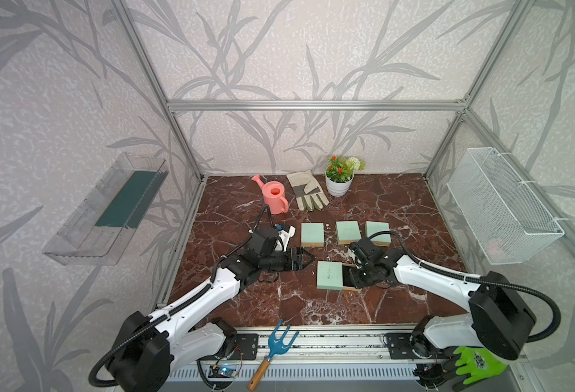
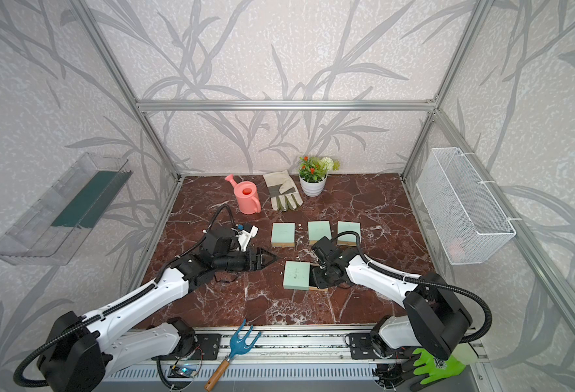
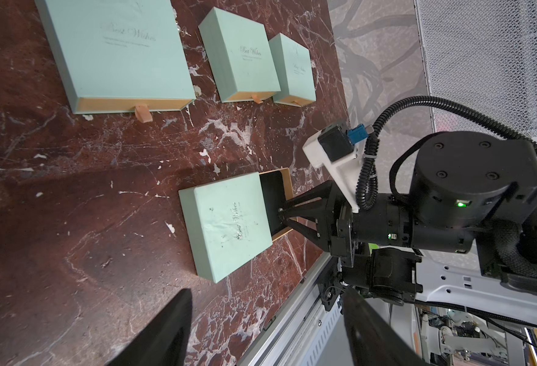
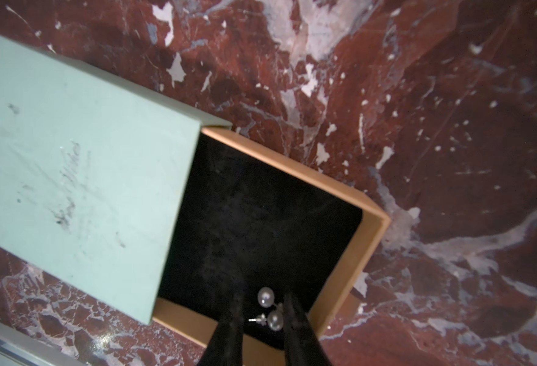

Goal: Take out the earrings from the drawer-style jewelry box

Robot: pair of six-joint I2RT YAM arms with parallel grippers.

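The mint-green jewelry box [image 4: 91, 177] has its drawer [image 4: 292, 164] pulled out, showing a black lining. Two pearl earrings, a nearer pearl [image 4: 275, 321] with a silver post and another pearl [image 4: 266, 297], lie in one corner of the drawer. My right gripper is part open over that corner, its blurred fingers [image 4: 222, 341] on either side of the pearls; whether they touch cannot be told. In the top left view my left gripper [image 1: 311, 258] hovers left of the box, its fingers apart and nothing between its fingers.
Three more closed mint boxes stand behind: a left box [image 1: 312, 234], a middle box [image 1: 348, 232] and a right box [image 1: 378, 232]. Farther back are a watering can [image 1: 274, 196], a glove [image 1: 307, 189] and a flowerpot [image 1: 338, 186]. Table left of the open box is clear.
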